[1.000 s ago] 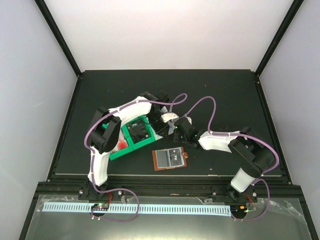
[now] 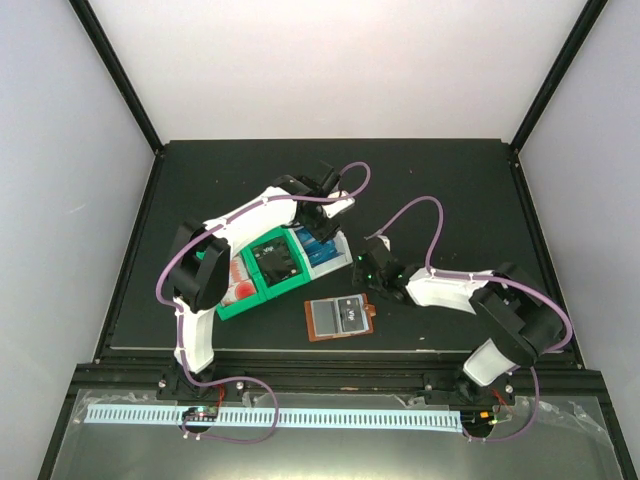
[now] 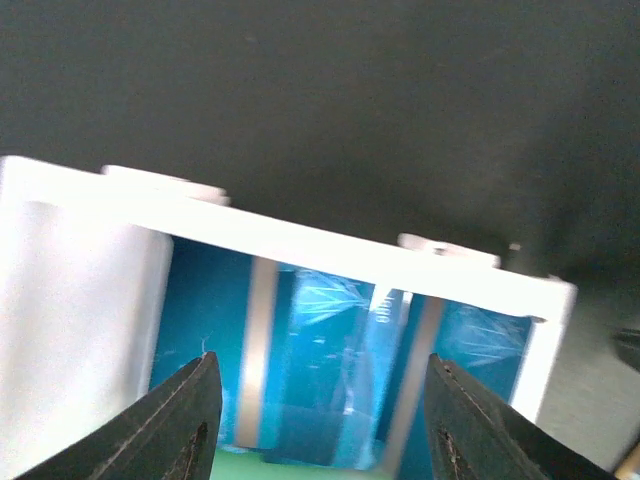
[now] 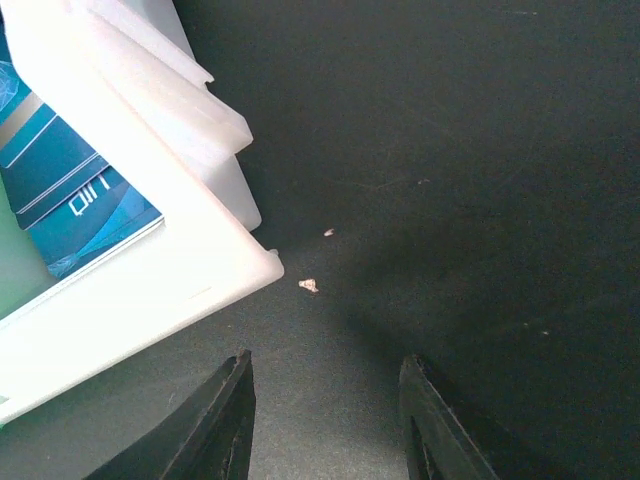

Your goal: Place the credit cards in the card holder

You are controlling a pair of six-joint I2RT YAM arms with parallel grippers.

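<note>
Blue credit cards (image 3: 330,350) lie in a white-rimmed compartment (image 4: 170,270) at the right end of a green tray (image 2: 285,283). My open left gripper hovers over that compartment, nothing held. My right gripper stands apart from the compartment's corner, its fingers parted over bare mat with nothing between them. An open card holder (image 2: 339,316), tan with clear sleeves, lies on the mat below the tray in the top view.
The tray also holds dark contents (image 2: 275,260) and red contents (image 2: 238,281). The black mat (image 2: 450,180) is clear at the back and right.
My left gripper has risen slightly up and back in the top view, uncovering more of the blue cards. The right arm has shifted a little to the right.
</note>
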